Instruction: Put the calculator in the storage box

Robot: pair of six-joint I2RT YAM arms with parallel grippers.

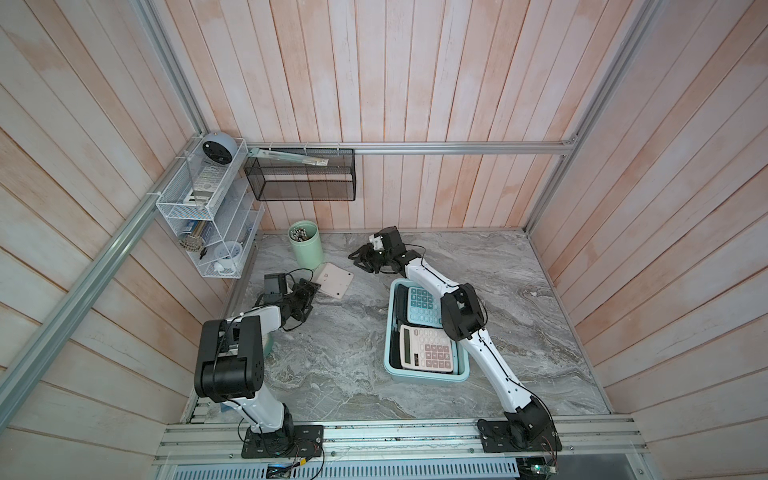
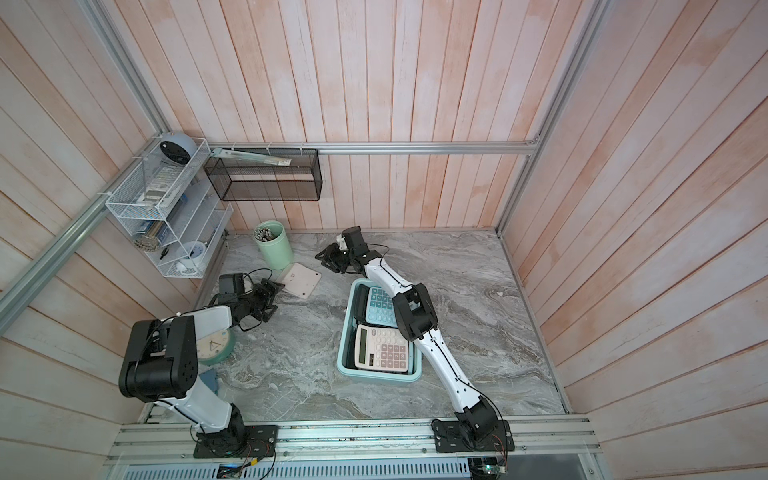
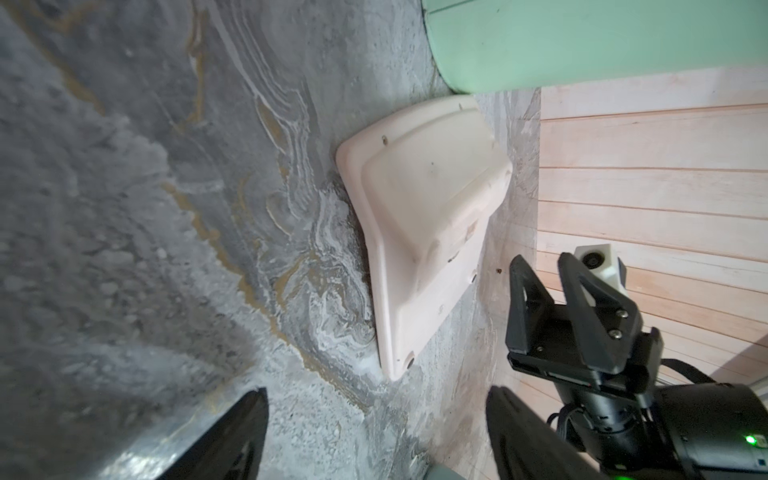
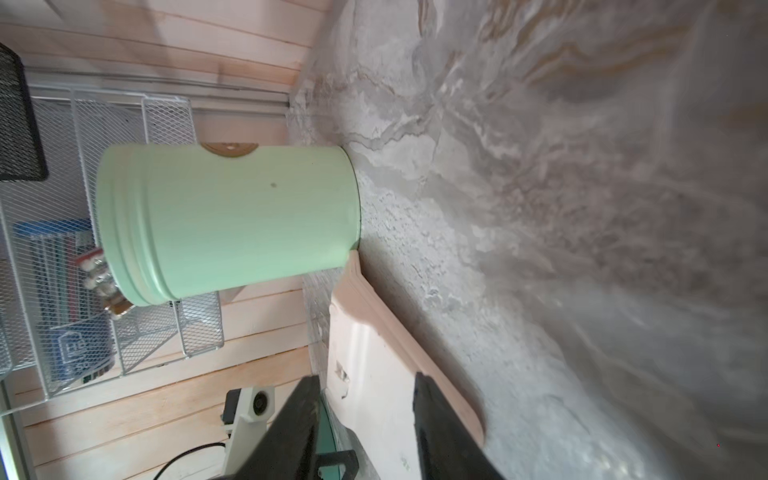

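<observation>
Face down on the marble table, a pale pink calculator [image 3: 432,184] lies against the foot of the green canister; in the top left view the same calculator [image 1: 333,281] is between my two grippers. My left gripper stands open on its near-left side, nothing between the fingers. To the calculator's right my right gripper is part open, apart from it in the top left view [image 1: 357,259]. The light blue storage box [image 1: 388,352] holds a pink calculator [image 1: 429,349] in front and a blue one [image 1: 424,306] behind.
The green canister [image 1: 307,246], full of small items, stands behind the calculator. A white wire rack [image 1: 200,209] rises at the left and a black mesh basket [image 1: 300,192] hangs on the back wall. My right arm passes over the box's right side. The table right of the box is clear.
</observation>
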